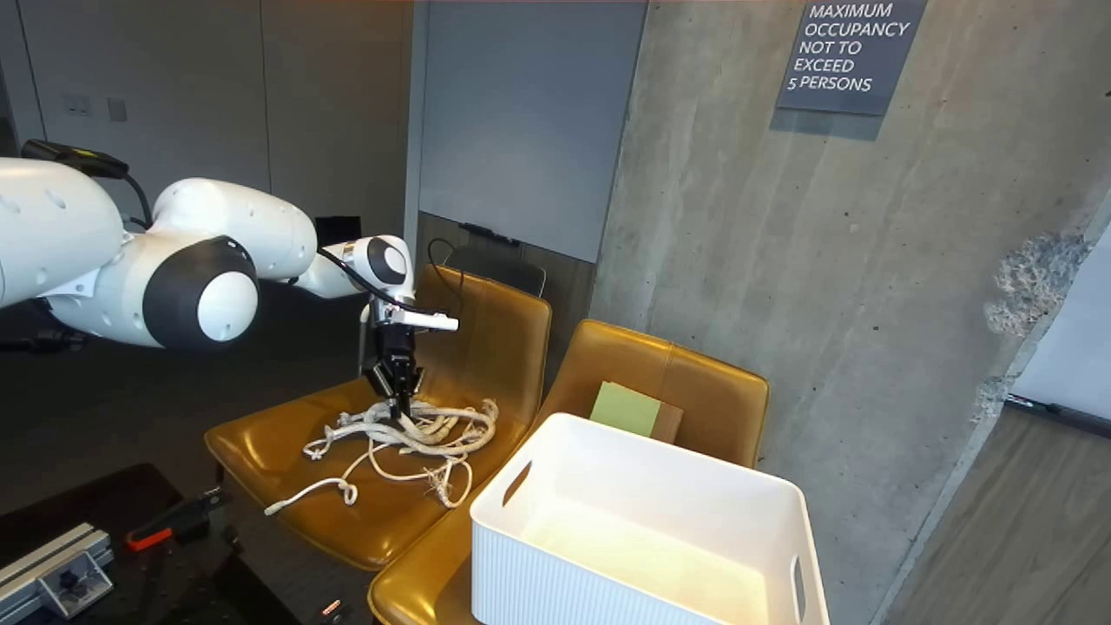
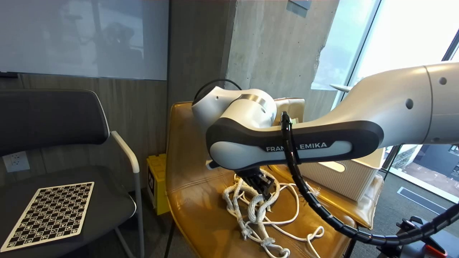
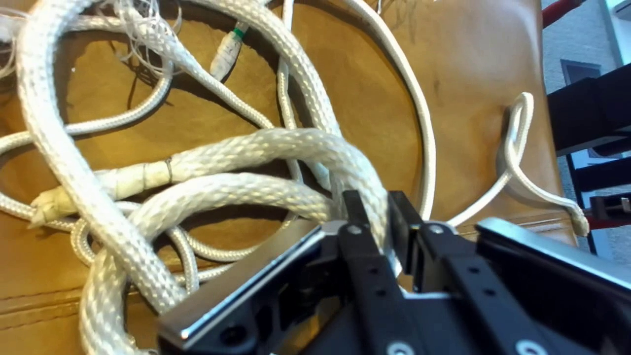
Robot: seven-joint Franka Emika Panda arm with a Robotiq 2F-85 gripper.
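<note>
A white rope (image 1: 474,429) lies in loose, tangled loops on the seat of a tan leather chair (image 1: 297,443). My gripper (image 1: 398,408) points down into the coils. In the wrist view, one thick length of the rope (image 3: 284,145) arches up and passes between the fingertips of my gripper, filling the narrow gap between them; the fingers look shut on it. Other thick and thin strands lie around and below the fingers. From the far side, the gripper (image 2: 267,189) shows just over the rope (image 2: 258,215), partly covered by its own arm.
On the second tan chair stands a white bin (image 1: 646,458) with nothing seen inside; a green block (image 1: 625,408) sits behind it. A dark chair (image 2: 56,206) holds a checkered board (image 2: 51,213). A black cable (image 2: 320,210) hangs from the arm.
</note>
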